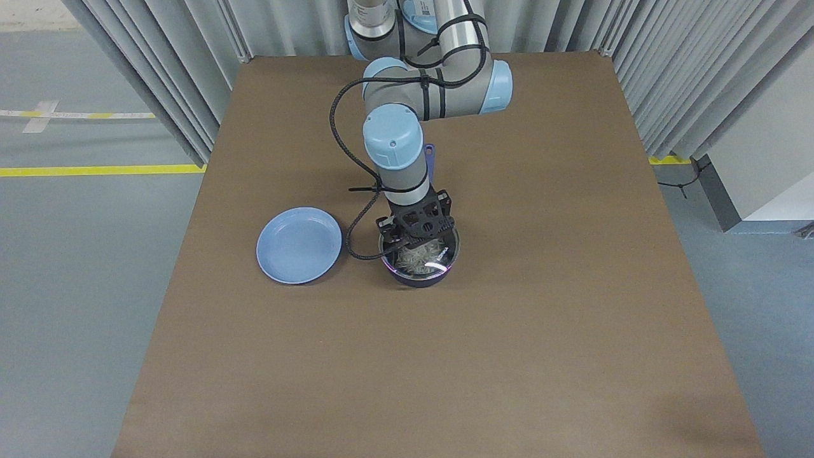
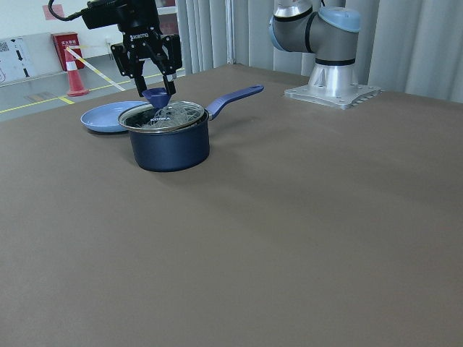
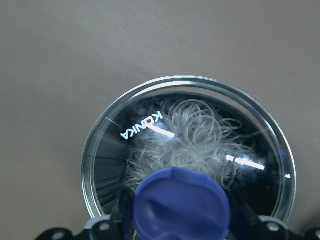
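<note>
A dark blue saucepan with a long blue handle stands on the brown table, covered by a glass lid marked KONKA; pale strands show through it. My gripper is over the lid, its fingers on either side of the blue lid knob. Whether the fingers grip the knob is hard to tell. In the front view the arm hides much of the pan and handle.
A light blue plate lies beside the pan, to its left in the front view. The rest of the table is clear.
</note>
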